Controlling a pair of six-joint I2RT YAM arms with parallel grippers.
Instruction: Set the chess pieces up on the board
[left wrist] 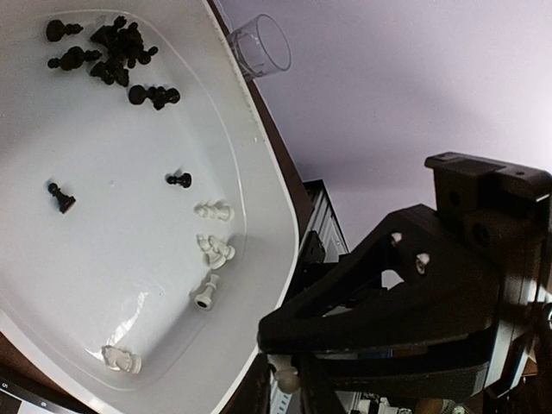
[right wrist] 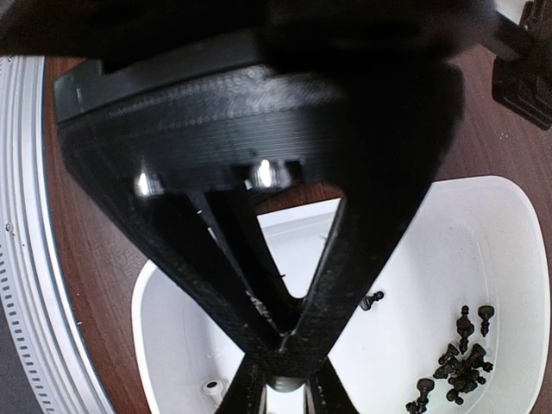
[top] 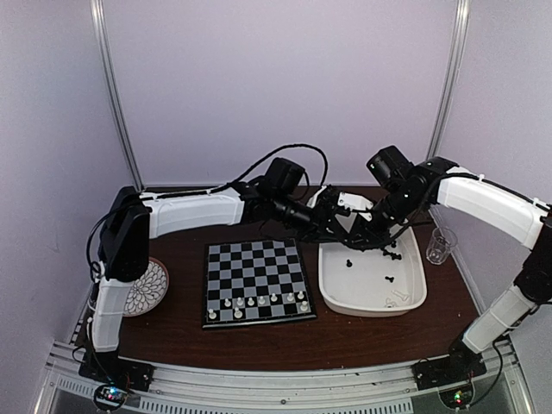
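Observation:
The chessboard [top: 246, 259] lies mid-table in the top view, with several white pieces standing on its two near rows. My two grippers meet above the white bin [top: 371, 308]. The right gripper is shut on a white piece [left wrist: 287, 379], whose rounded end shows in the left wrist view. My left gripper has its fingers on either side of that end, with gaps beside it. Most of the piece is hidden by the fingers. Several loose white pieces [left wrist: 216, 250] and black pieces [left wrist: 118, 43] lie in the bin.
A clear glass [top: 441, 245] stands right of the bin. A patterned bowl [top: 147, 289] sits at the left, partly behind the left arm. The table's front strip is bare.

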